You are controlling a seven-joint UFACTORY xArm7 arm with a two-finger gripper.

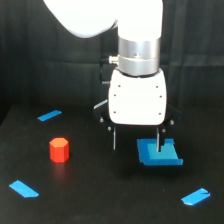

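Observation:
My white gripper (136, 142) hangs over the dark table in the middle of the camera view, pointing down. Its two thin fingers stand wide apart, with nothing visible between them. A red block with a six-sided outline (59, 150) sits on the table at the left, well clear of the gripper. A blue square piece, perhaps a shallow tray (165, 158), lies behind or below the right-hand finger, which covers part of it. Whether that finger touches the blue piece cannot be told.
Strips of blue tape lie on the table: one at the back left (49, 115), one at the front left (24, 189) and one at the front right (195, 197). Bare table stretches across the front middle. A dark curtain (40, 60) closes off the back.

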